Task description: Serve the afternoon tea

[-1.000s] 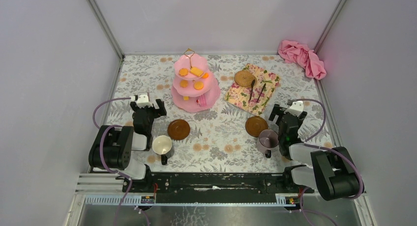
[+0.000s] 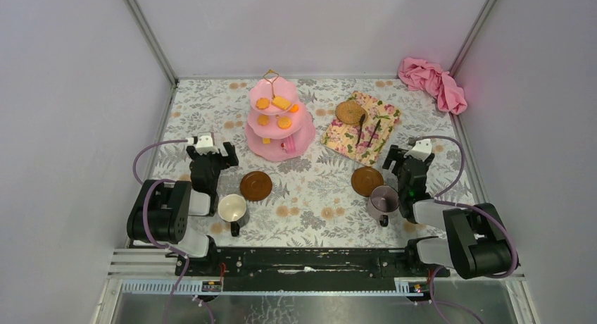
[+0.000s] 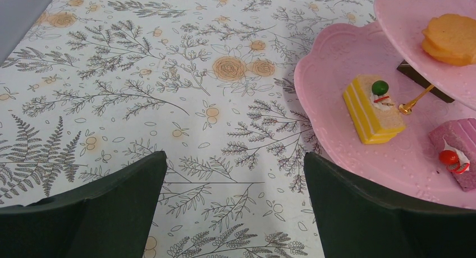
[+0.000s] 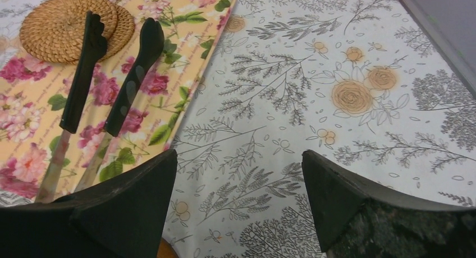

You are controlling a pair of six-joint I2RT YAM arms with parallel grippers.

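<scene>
A pink three-tier stand holds pastries and cake slices, including a yellow slice and a pink one on its bottom tier. A pair of black-tipped tongs lies on a floral mat beside woven coasters. My left gripper stands open at the left, above the table, with nothing between its fingers. My right gripper is open near the mat's lower right, also empty.
Brown saucers sit at left and right, with a white cup and a grey cup before them. A pink cloth lies back right. The middle front is clear.
My right arm and gripper have shifted slightly toward the back of the table. The left arm and the objects have not moved.
</scene>
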